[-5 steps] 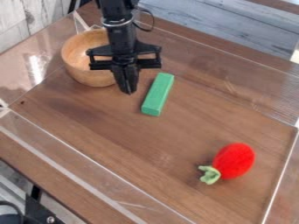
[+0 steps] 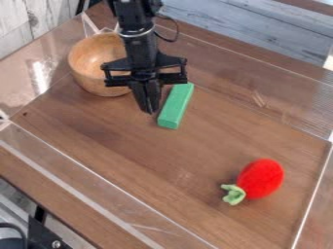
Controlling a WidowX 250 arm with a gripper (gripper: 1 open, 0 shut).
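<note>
My black gripper [image 2: 148, 103] hangs over the table just in front of a wooden bowl [image 2: 92, 60], its fingers pointing down and shut, with nothing visible between them. A green block [image 2: 177, 105] lies on the table just right of the fingers. A red plush vegetable with a green top [image 2: 262, 178] lies toward the front right, well away from the gripper. The part of the bowl behind the gripper is hidden.
The wooden tabletop [image 2: 143, 175] is otherwise clear in its front and middle and at the back right. Clear strips run along its edges. A pale wooden wall stands behind.
My gripper has moved very slightly to the right and down toward the table. The bowl, the green block and the red vegetable have not visibly moved.
</note>
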